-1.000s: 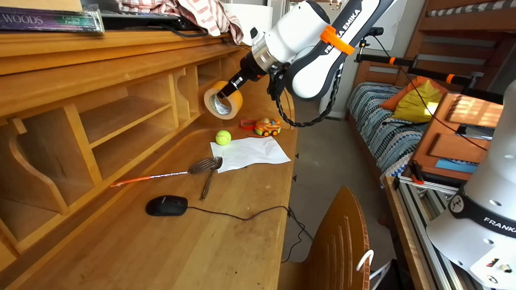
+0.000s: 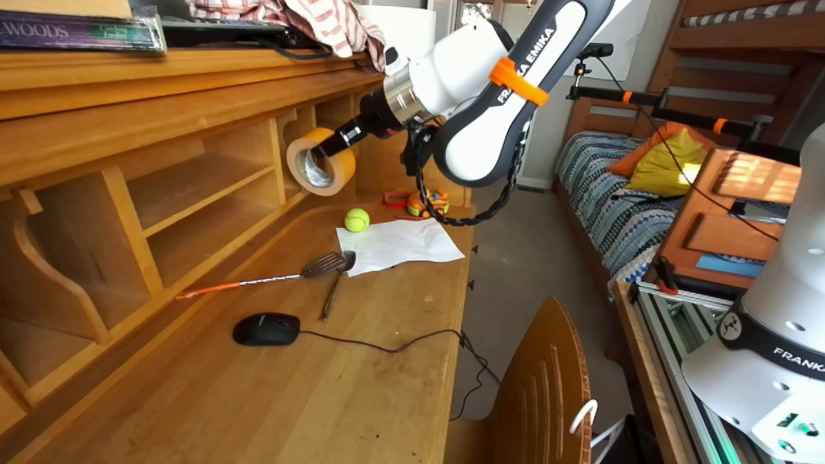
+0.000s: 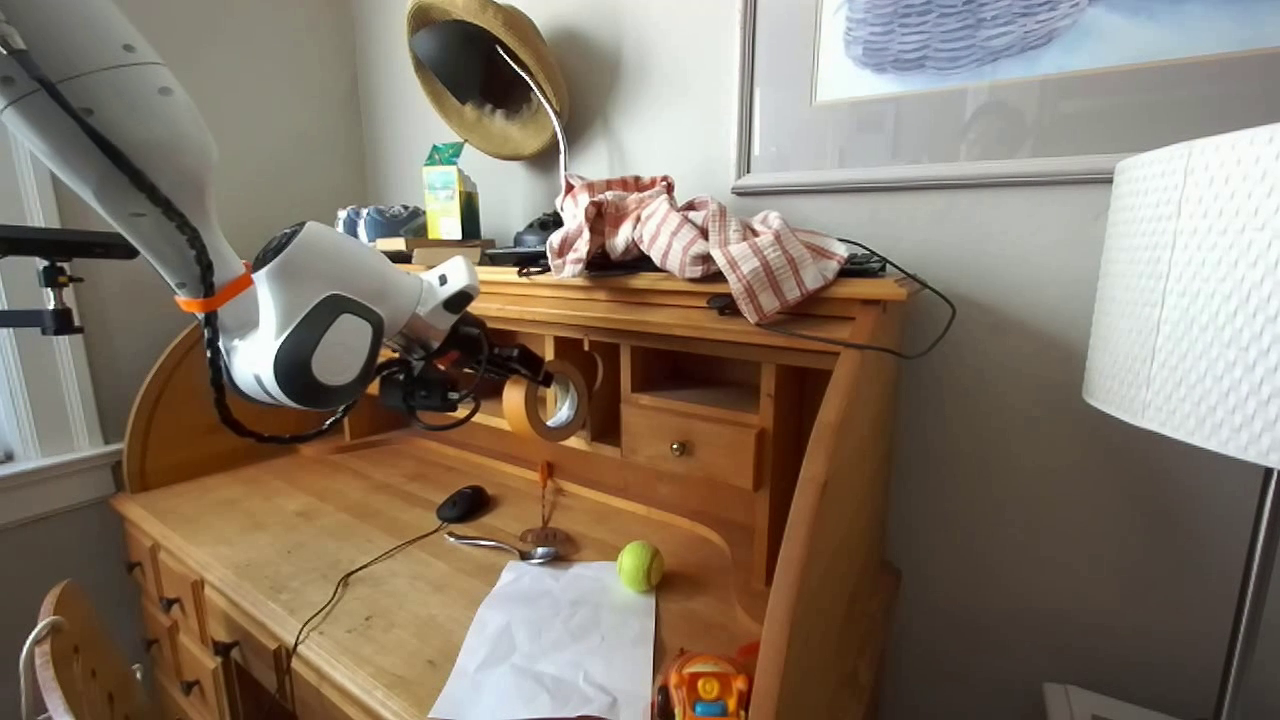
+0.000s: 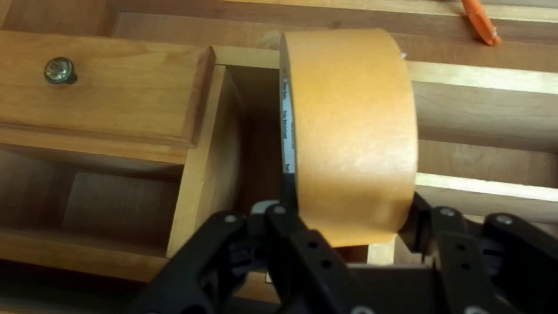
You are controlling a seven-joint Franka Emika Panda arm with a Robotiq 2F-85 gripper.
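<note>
A wide roll of orange-yellow tape (image 4: 353,131) is held up in front of the desk's cubbies, clear of the desktop. My gripper (image 2: 329,147) is shut on it, and in the wrist view the dark fingers (image 4: 410,222) meet the roll's two sides at its near end. In the second exterior view the tape roll (image 3: 524,406) hangs from the gripper before the shelves, its open ring facing the camera's right. Behind the roll, the wrist view shows a narrow open cubby (image 4: 256,141), partly hidden by the tape.
On the desk lie a tennis ball (image 2: 357,220), white paper (image 2: 402,246), a spatula (image 2: 321,265), a spoon (image 3: 537,554), a black mouse (image 2: 267,328) with its cable and an orange toy car (image 3: 708,686). A small drawer (image 3: 708,446) adjoins the cubbies. The near desktop is bare.
In the first exterior view, my gripper and the tape roll have moved left, closer to the cubby fronts. The roll stays in the grip; things on the desk have not moved.
</note>
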